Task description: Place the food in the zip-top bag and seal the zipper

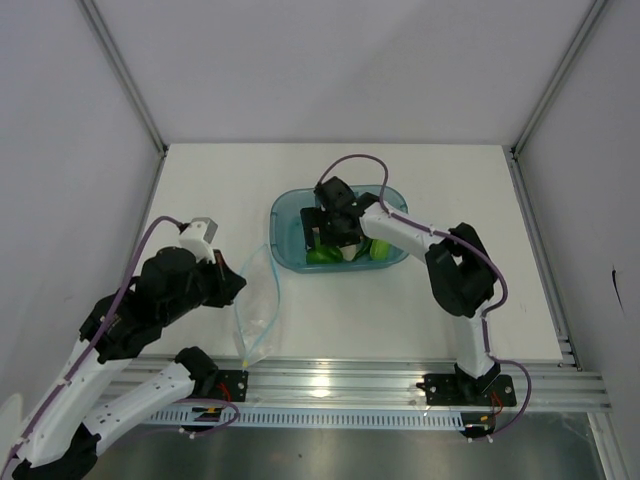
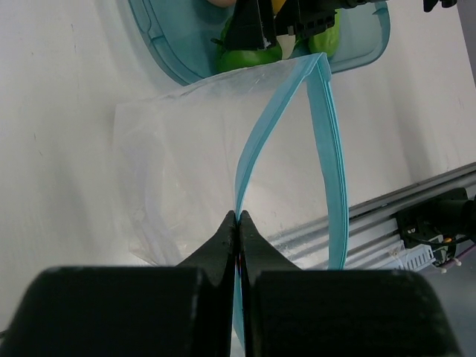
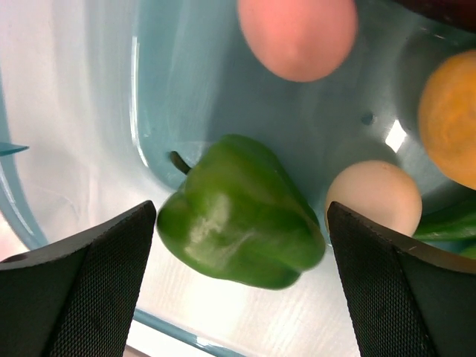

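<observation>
The clear zip bag with blue zipper lies left of the teal food tub. My left gripper is shut on the bag's zipper edge, holding its mouth raised. My right gripper is down in the tub, open around a green pepper, one finger on either side of it. The tub also holds a pink round item, a pale egg-like item, an orange item and more green produce.
The white table is clear in front of the tub and behind it. A metal rail runs along the front edge.
</observation>
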